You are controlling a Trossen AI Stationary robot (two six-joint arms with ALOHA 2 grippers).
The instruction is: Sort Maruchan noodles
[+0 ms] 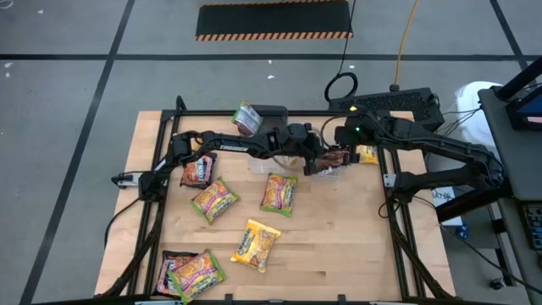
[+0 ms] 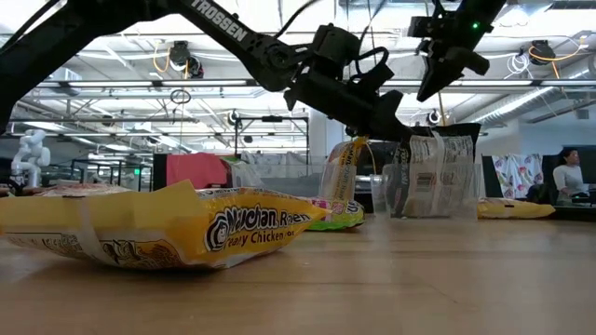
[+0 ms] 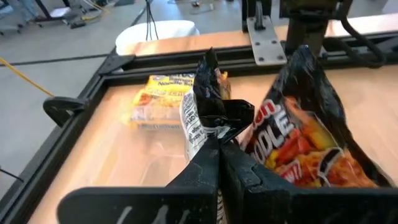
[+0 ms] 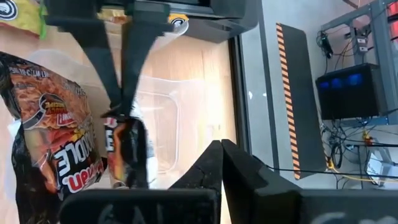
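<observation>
A black Maruchan noodle packet (image 3: pixel 193 127) is pinched by its end in my left gripper, which is shut on it; the packet hangs over the clear bin (image 4: pixel 177 115). My right gripper is shut with nothing between its fingers, and in the low view (image 2: pixel 452 60) it hovers above and right of the held packet. Another black-and-red noodle packet (image 4: pixel 56 124) stands upright beside the held one in the right wrist view. In the high view the arms cover most of the bin area.
Two green-and-pink packets (image 1: pixel 214 200) (image 1: pixel 278 194) and a yellow packet (image 1: pixel 256 245) lie mid-table. Another green packet (image 1: pixel 197 275) rests partly over a dark one at the front left. A dark packet (image 1: pixel 197 170) lies at left. The right front table is clear.
</observation>
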